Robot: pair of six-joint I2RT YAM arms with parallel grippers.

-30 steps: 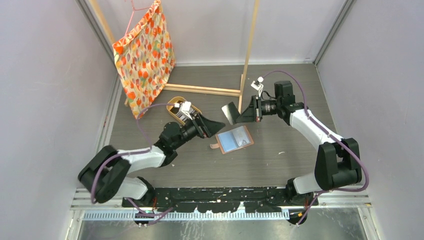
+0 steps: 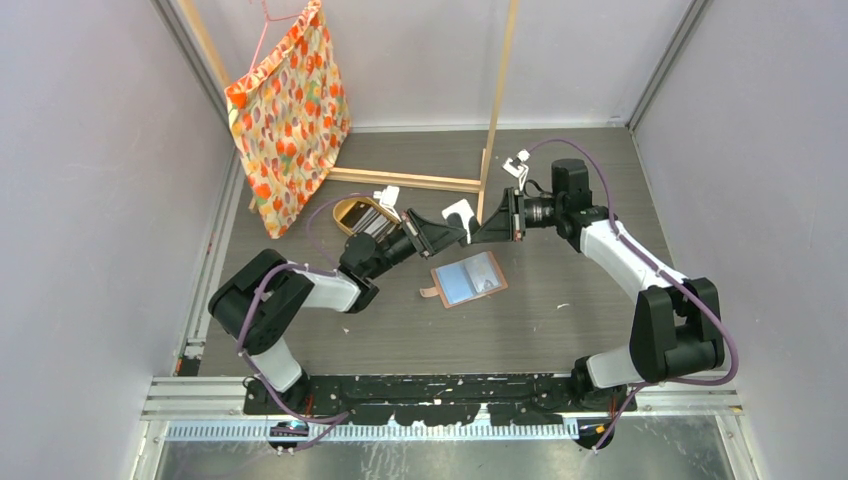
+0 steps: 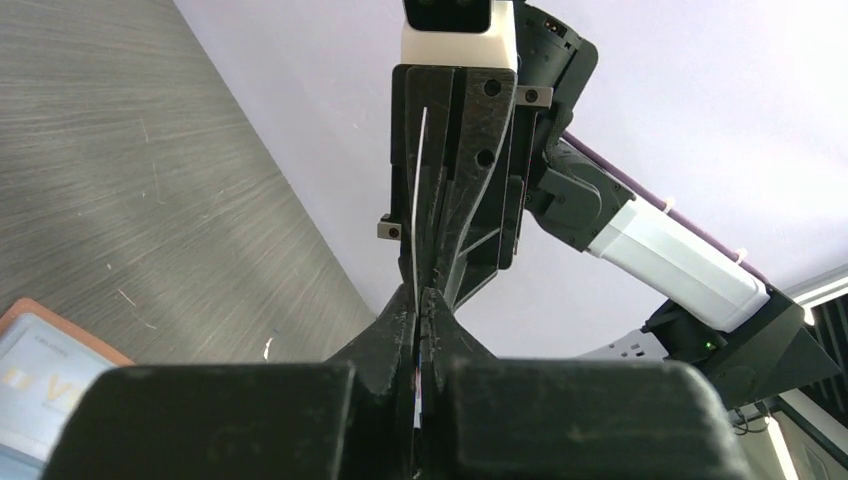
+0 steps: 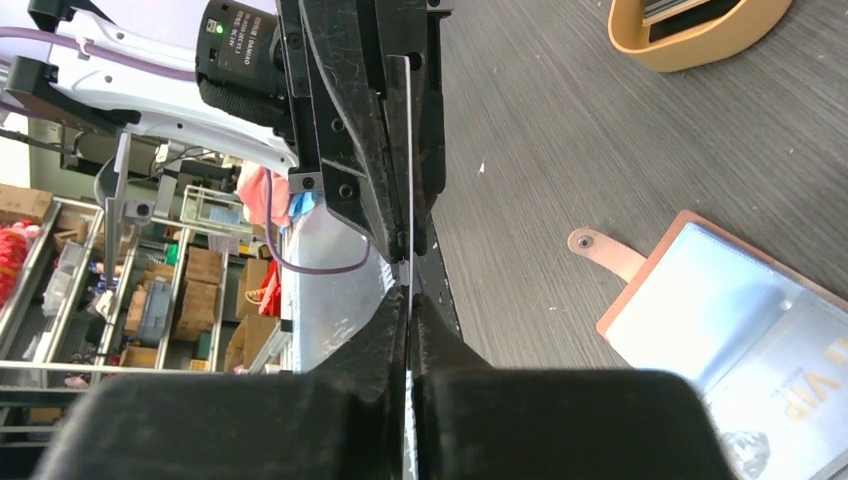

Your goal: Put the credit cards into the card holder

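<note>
A card (image 2: 459, 214), seen edge-on as a thin strip in both wrist views, stands between my two grippers above the table. My left gripper (image 2: 455, 231) is shut on one side of it, and my right gripper (image 2: 478, 232) meets it from the other; whether the right fingers are fully closed on it is unclear. Below lies the open card holder (image 2: 462, 282) with clear blue-white sleeves and a strap. An oval yellow tray (image 4: 700, 50) with several cards inside sits behind my left arm.
A patterned fabric bag (image 2: 285, 120) hangs at the back left beside a wooden frame (image 2: 400, 180). Bare table surrounds the holder, especially at the right and front.
My left gripper has moved right and up to meet the card at my right gripper. The card's top-view face has turned from dark to white.
</note>
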